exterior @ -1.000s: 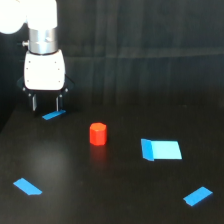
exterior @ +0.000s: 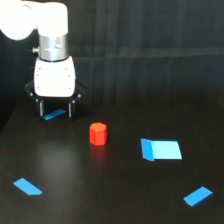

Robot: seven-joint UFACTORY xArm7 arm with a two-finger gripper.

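A small red block (exterior: 98, 134) with an angular outline rests on the dark table, left of centre in the camera view. My gripper (exterior: 56, 110) hangs at the upper left, to the left of the block and farther back. Its two dark fingers are spread apart, with no object visible held between them. A strip of blue tape (exterior: 54, 114) shows in the gap between the fingertips, apparently on the table behind or below. Nothing covers the red block.
Right of centre lies a flat light-blue square (exterior: 167, 150), with a darker blue strip (exterior: 147, 150) along its left side. Other blue tape pieces mark the front left (exterior: 27, 187) and front right (exterior: 198, 196). A dark curtain (exterior: 140, 55) closes off the back. Bare table surrounds the block.
The arm has shifted to the right and slightly lower in the picture, bringing the open gripper nearer the red block. The block and the blue pieces are where they were.
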